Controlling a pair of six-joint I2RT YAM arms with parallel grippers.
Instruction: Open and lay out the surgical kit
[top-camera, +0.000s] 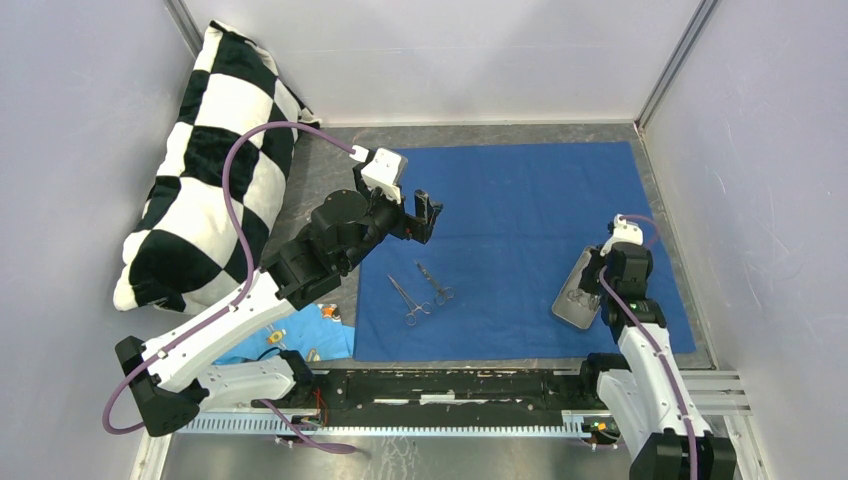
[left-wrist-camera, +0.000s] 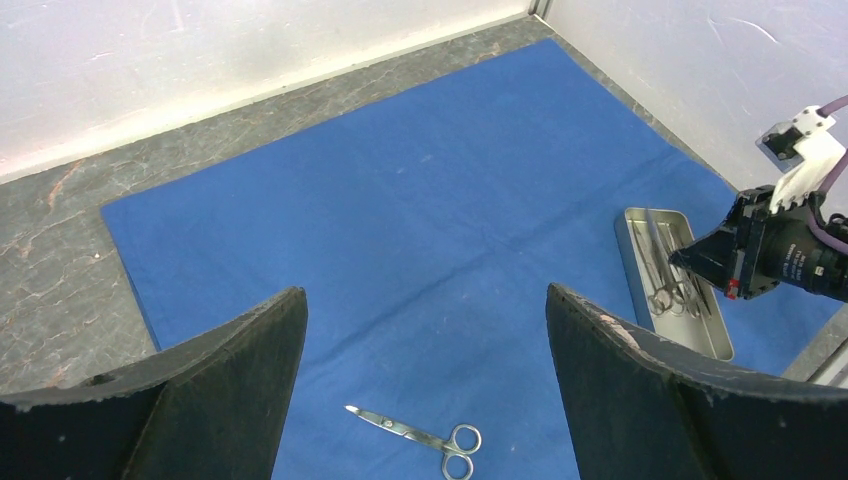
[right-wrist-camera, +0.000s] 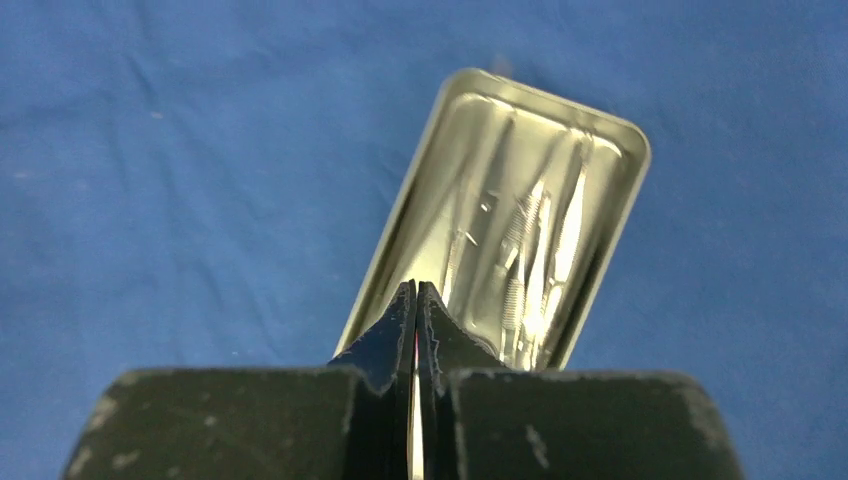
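A metal tray (top-camera: 567, 313) with several steel instruments (left-wrist-camera: 669, 270) inside lies on the blue cloth (top-camera: 530, 200) at the right. My right gripper is above that tray; its fingertips meet and nothing shows between them. The instruments' near ends are hidden behind it in the right wrist view. Two scissor-like instruments lie on the cloth at the left: one longer pair (top-camera: 406, 301) and a second pair (top-camera: 435, 283) beside it. High over the cloth's left side, my left gripper stands open and empty. One scissor-like instrument (left-wrist-camera: 400, 430) shows below its fingers.
A checkered pillow (top-camera: 215, 170) leans at the left wall. Light-blue wrapping (top-camera: 335, 338) lies near the left arm's base. Walls enclose the left, back and right sides. The cloth's middle and back are bare.
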